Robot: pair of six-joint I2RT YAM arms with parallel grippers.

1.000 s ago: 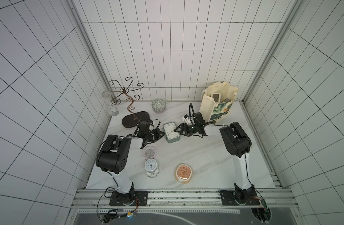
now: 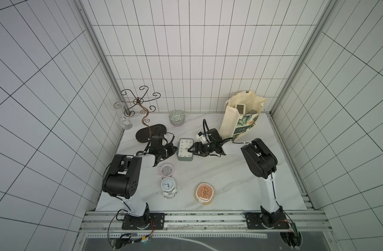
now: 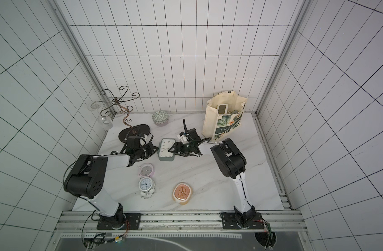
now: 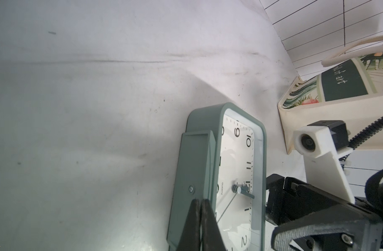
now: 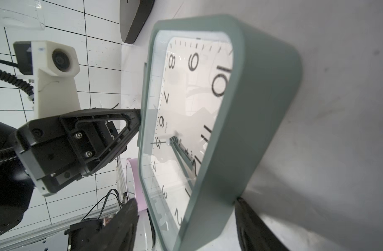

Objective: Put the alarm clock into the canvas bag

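Note:
The green square alarm clock (image 2: 185,147) lies face up on the white table between my two grippers. In the left wrist view my left gripper is shut with nothing between its fingers, its tips at the clock's stand side (image 4: 193,167). My right gripper stands open at the opposite side; in its wrist view the fingers (image 5: 252,221) are spread across the clock's rim and side wall. Whether they touch it I cannot tell. The canvas bag (image 2: 229,121) stands upright at the back right, with something boxy (image 2: 240,109) inside.
A pink round clock (image 2: 166,169), a white twin-footed clock (image 2: 168,184) and an orange round clock (image 2: 204,192) lie toward the front. A patterned green pot (image 2: 176,117) and a curled metal stand (image 2: 145,115) are at the back left. Free table lies at the front right.
The clock has slid left and turned to sit straighter. My right gripper has followed it leftward, reaching farther over its face, while my left gripper has drawn back left, still shut.

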